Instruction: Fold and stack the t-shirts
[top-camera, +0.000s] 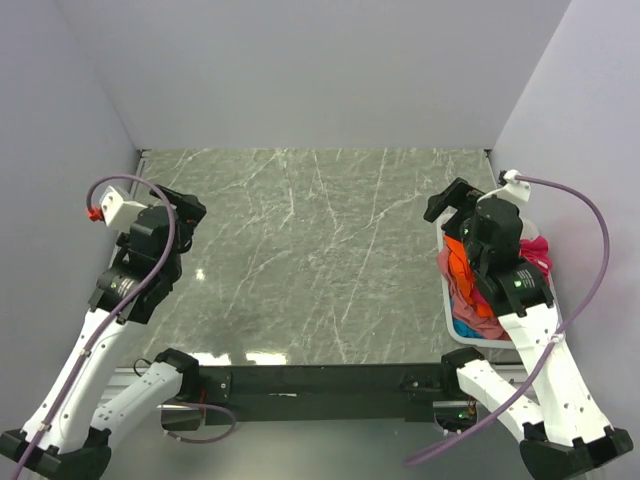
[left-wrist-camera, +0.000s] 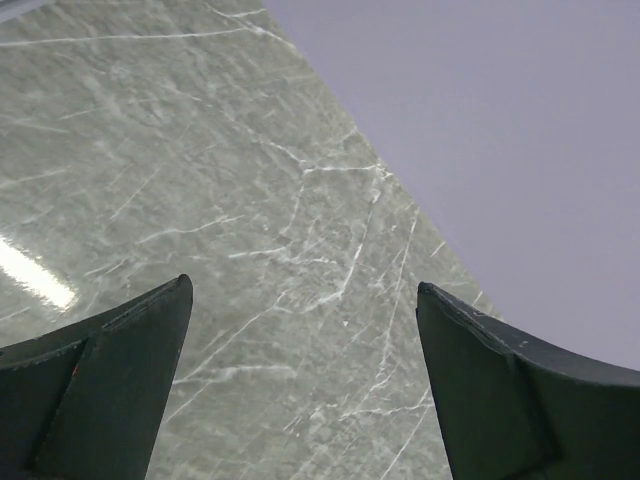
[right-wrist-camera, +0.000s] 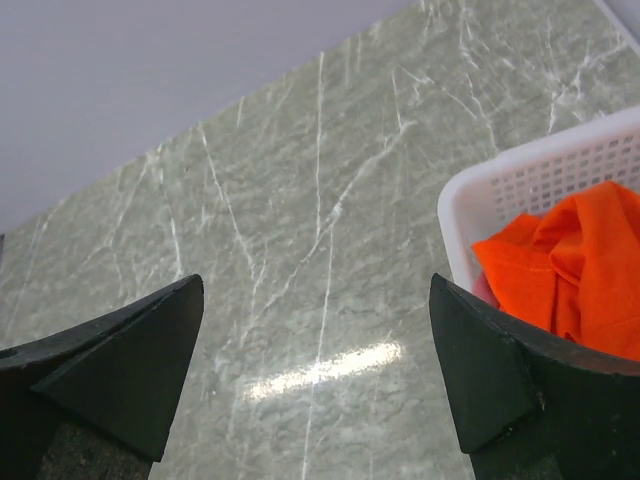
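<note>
A white basket (top-camera: 445, 330) at the table's right holds crumpled shirts: orange (top-camera: 460, 270), salmon pink (top-camera: 462, 300), magenta (top-camera: 535, 250) and some blue, partly hidden by my right arm. My right gripper (top-camera: 445, 205) hangs open over bare marble by the basket's back left corner; in the right wrist view the basket's corner (right-wrist-camera: 465, 200) and orange cloth (right-wrist-camera: 560, 270) lie beyond its right finger. At the table's left, my left gripper (top-camera: 180, 210) is open over bare marble, its fingers wide apart in the left wrist view (left-wrist-camera: 305, 300).
The grey marble table (top-camera: 310, 250) is clear across its middle and left. Plain walls bound it at the back and both sides.
</note>
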